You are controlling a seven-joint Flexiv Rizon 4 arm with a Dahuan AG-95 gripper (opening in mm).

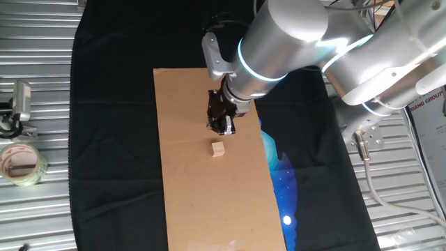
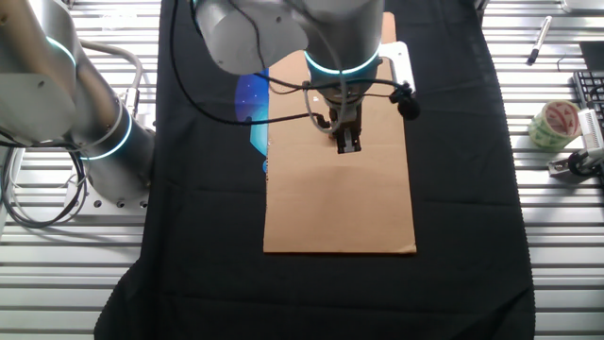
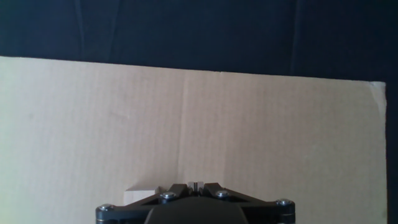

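A small pale wooden block rests on the brown cardboard sheet, just past my gripper's tips. My gripper hangs over the sheet, close to the block but apart from it in exterior view 1. In the wrist view the fingertips of my gripper meet at the bottom centre, shut, and nothing shows between them. The block appears there left of the fingers, partly hidden by them. In exterior view 2 my gripper points down at the sheet; the block cannot be made out clearly there.
Black cloth surrounds the cardboard. A blue patterned piece sticks out along the sheet's right edge in exterior view 1. A tape roll lies far off on the slatted metal table. Most of the cardboard is bare.
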